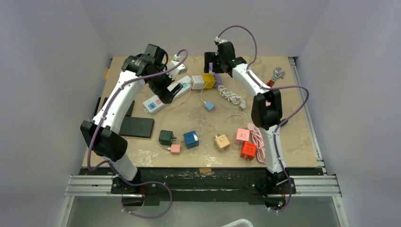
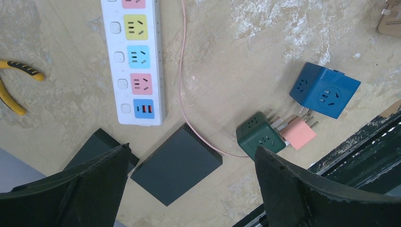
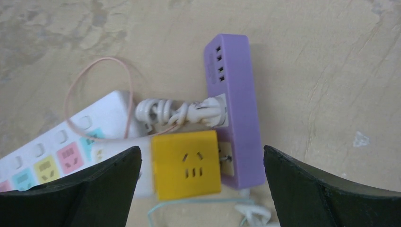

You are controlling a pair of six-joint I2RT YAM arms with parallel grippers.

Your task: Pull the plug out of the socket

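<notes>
At the back of the table a purple power strip (image 3: pixel 246 109) has a white plug (image 3: pixel 208 112) and a yellow cube adapter (image 3: pixel 187 165) plugged into its side. A white cube (image 1: pixel 197 82) sits against the yellow one. My right gripper is open above the purple strip, the strip and the yellow cube showing between its fingers without contact. The long white power strip (image 2: pixel 135 61) lies to the left, nothing in its visible sockets in the left wrist view. Over that strip hovers my left gripper, open and empty.
Green (image 1: pixel 166 137), blue (image 1: pixel 191 139), tan (image 1: pixel 222 142), pink (image 1: pixel 242 135) and red (image 1: pixel 248 151) cubes line the front. A small blue cube (image 1: pixel 209 106) and coiled white cable (image 1: pixel 229 94) lie mid-table. A wrench (image 1: pixel 276 75) rests at the back right. Two black boxes (image 1: pixel 136 126) lie left.
</notes>
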